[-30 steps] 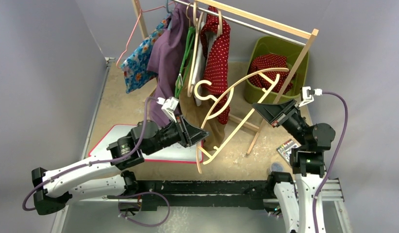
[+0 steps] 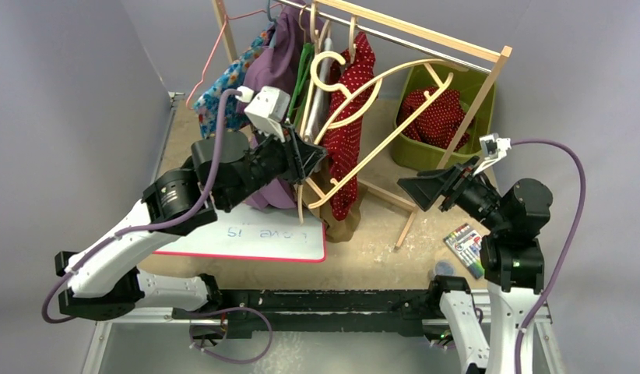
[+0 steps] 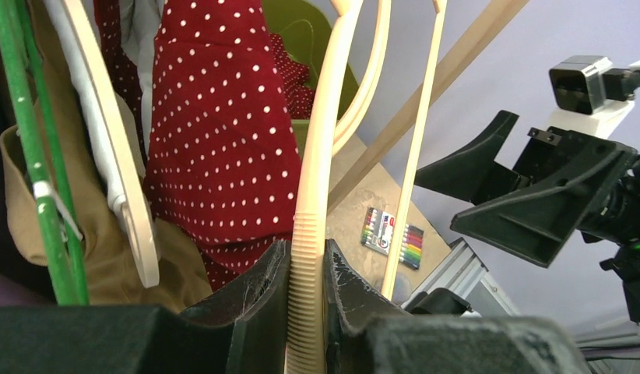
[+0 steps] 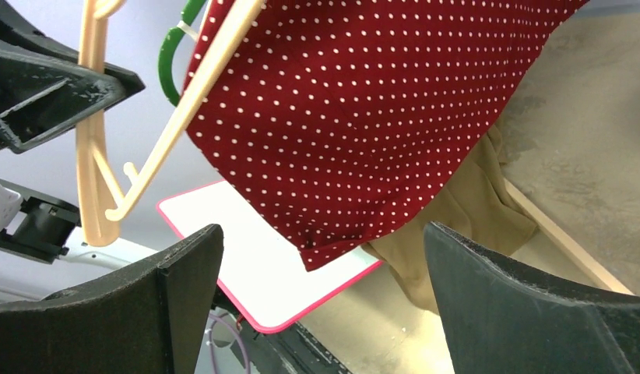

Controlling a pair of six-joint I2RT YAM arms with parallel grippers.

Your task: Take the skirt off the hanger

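A bare light-yellow hanger (image 2: pixel 409 118) is held out in front of the rail, with my left gripper (image 2: pixel 311 160) shut on its near end; the left wrist view shows the hanger's ribbed arm (image 3: pixel 307 234) clamped upright between the fingers. In the green bin lies a crumpled red polka-dot cloth (image 2: pixel 437 117), which looks like the skirt. Another red polka-dot garment (image 2: pixel 349 125) hangs from the rail, behind the held hanger. Well to the right, my right gripper (image 2: pixel 426 189) stands open; its spread fingers (image 4: pixel 138 312) have nothing between them.
The green bin (image 2: pixel 414 156) stands at the right under the rack's wooden post (image 2: pixel 476 101). Purple, blue floral and brown clothes crowd the rail's left. A whiteboard (image 2: pixel 247 234) lies on the floor, and a marker set (image 2: pixel 466 248) lies at the right.
My left gripper has lifted and carried the hanger back toward the rail. The hanger's far end has come away from my right gripper, which now stands apart from it.
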